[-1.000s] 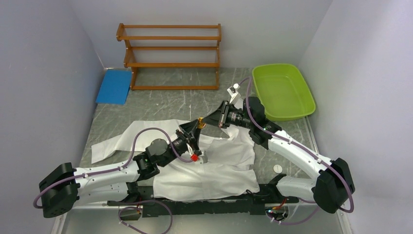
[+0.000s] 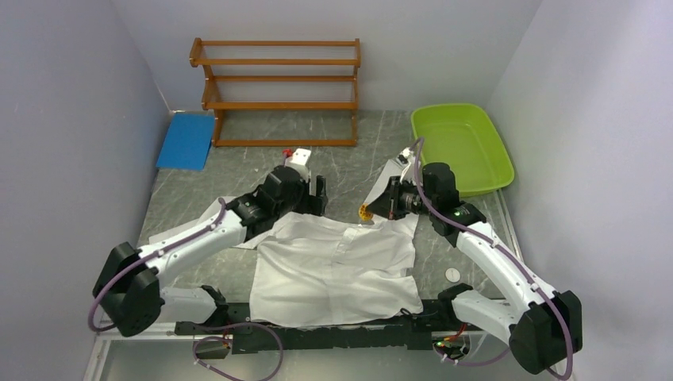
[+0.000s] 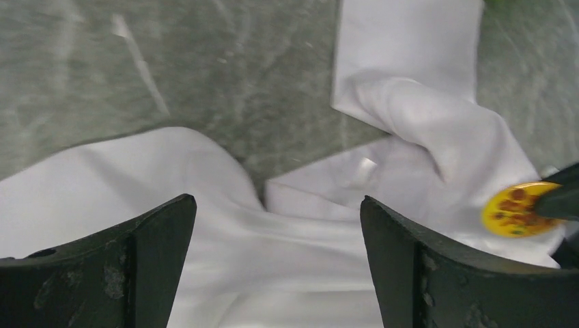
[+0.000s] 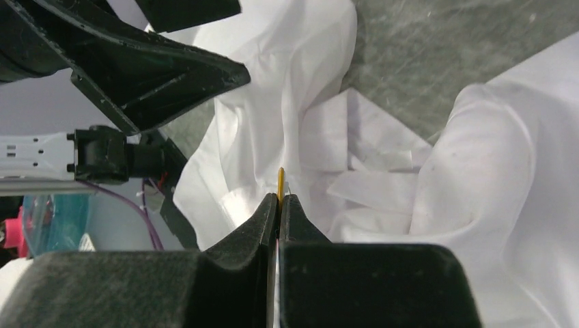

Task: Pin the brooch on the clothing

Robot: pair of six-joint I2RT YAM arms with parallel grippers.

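Note:
A white garment (image 2: 333, 278) (image 3: 157, 178) (image 4: 512, 171) lies rumpled across the front of the table. My right gripper (image 2: 372, 208) is shut on a round yellow brooch (image 2: 364, 213) with brown spots, seen edge-on in the right wrist view, held above the garment's right part. My left gripper (image 2: 316, 198) stands open over the garment, left of the brooch, nothing between its fingers.
A green tray (image 2: 460, 143) is at the back right, a wooden rack (image 2: 278, 106) at the back, a blue mat (image 2: 185, 141) at the back left. Some bare table shows behind the garment. A small white disc (image 2: 452, 275) lies at right.
The left gripper has parted from the brooch, moved back and turned to an upright pose, open. The right gripper has moved right and slightly toward the front with the brooch.

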